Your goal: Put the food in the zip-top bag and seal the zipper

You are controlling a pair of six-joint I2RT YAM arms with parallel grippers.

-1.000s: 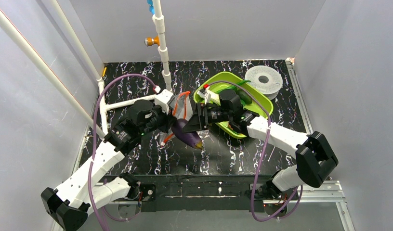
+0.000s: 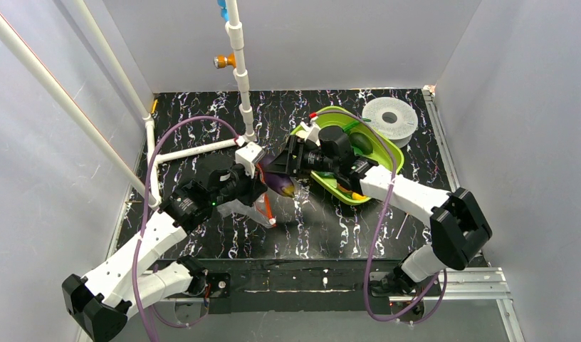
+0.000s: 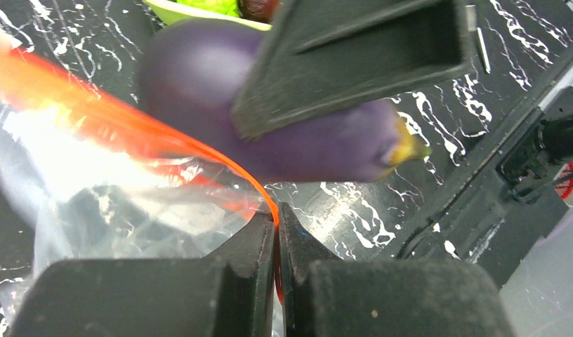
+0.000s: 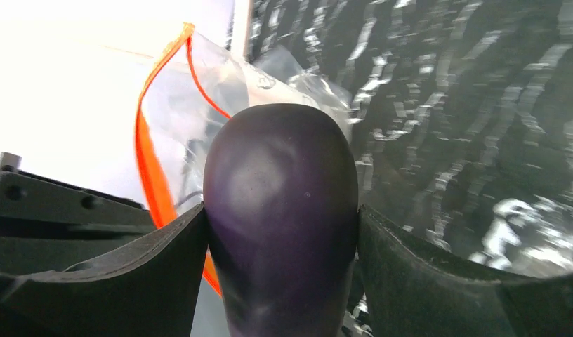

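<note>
A clear zip top bag (image 3: 129, 217) with an orange zipper edge hangs from my left gripper, whose fingers are shut on that edge. Between the fingers of my right gripper is a purple eggplant (image 4: 280, 161), gripped across its width. Seen from above, the eggplant (image 2: 280, 184) is right beside the bag (image 2: 253, 210), its yellow-green tip pointing toward the front. In the right wrist view the bag's orange rim (image 4: 154, 168) stands to the left of and behind the eggplant. I cannot tell whether any of the eggplant is inside the bag.
A green basket (image 2: 393, 153) holding more food stands behind my right arm, with a white spool (image 2: 405, 117) beyond it. White pipes (image 2: 199, 149) border the left and back. The front middle of the black marbled table (image 2: 316, 235) is clear.
The orange bag edge has swung and tilted, its lower end now farther right and toward the front. The eggplant has moved slightly back, and my left gripper slightly right.
</note>
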